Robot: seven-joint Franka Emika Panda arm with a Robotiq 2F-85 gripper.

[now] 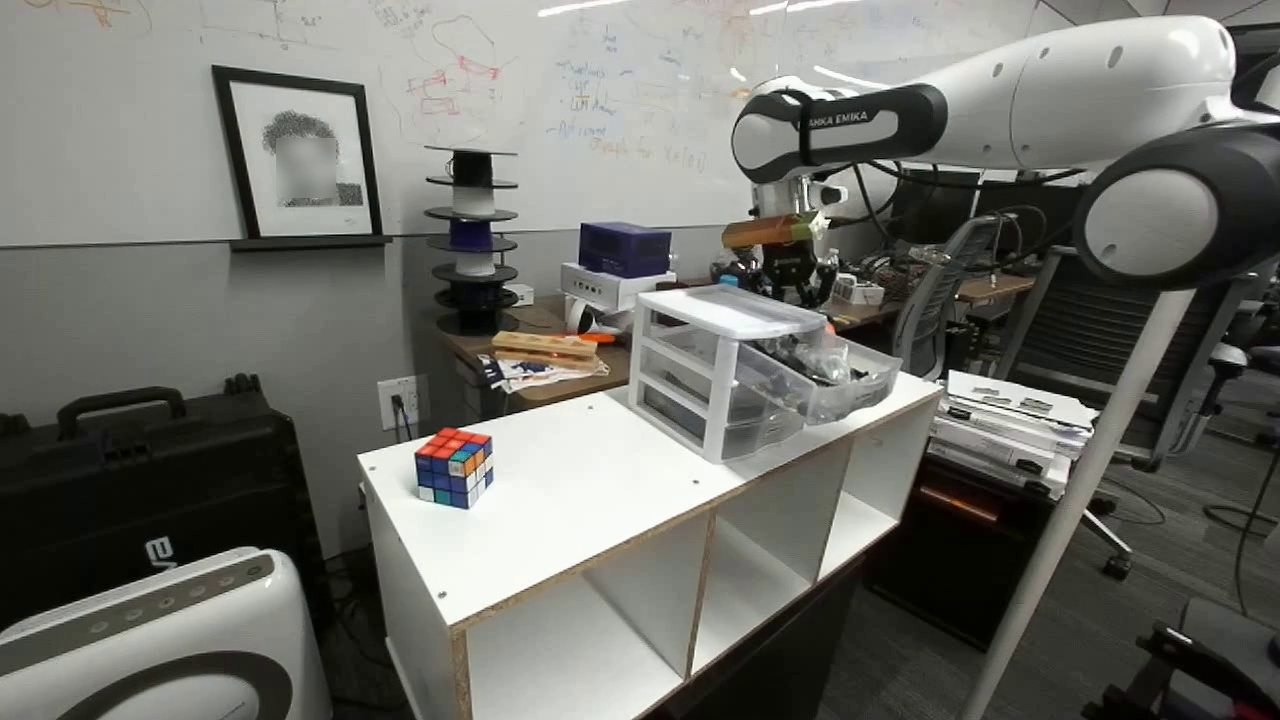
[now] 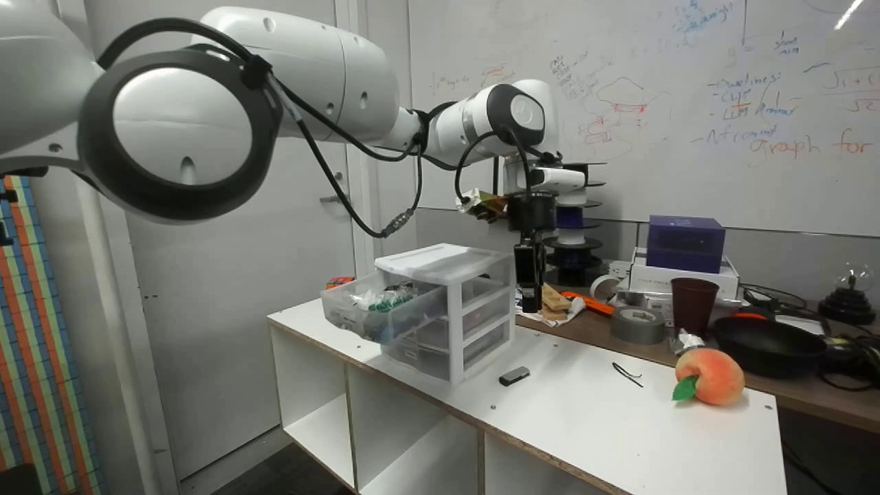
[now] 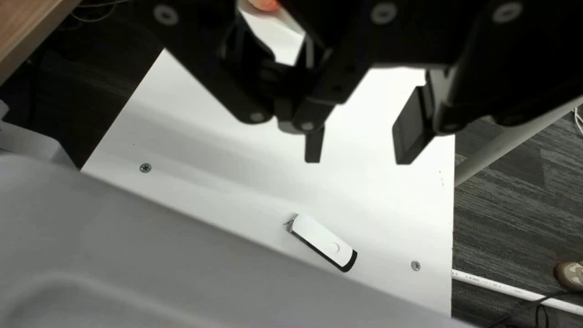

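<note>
My gripper stands open in the wrist view, its two dark fingers well apart and only white shelf top showing between them. A silver-and-black USB stick (image 3: 323,241) lies flat on the shelf, lower in that view and clear of the fingers. In exterior view 2 the gripper (image 2: 529,289) hangs beside the clear drawer unit (image 2: 455,322), above the shelf top. The small dark USB stick (image 2: 513,376) rests near the unit's base there. Exterior view 1 shows the gripper (image 1: 798,282) beyond the drawer unit (image 1: 720,390), partly hidden by it.
One drawer (image 2: 381,306) is pulled out, filled with bags and small parts. A peach (image 2: 716,376) and a thin black strip (image 2: 627,374) lie farther along the shelf (image 2: 569,404). Toward the other end sits a Rubik's cube (image 1: 455,468), with bare surface around it.
</note>
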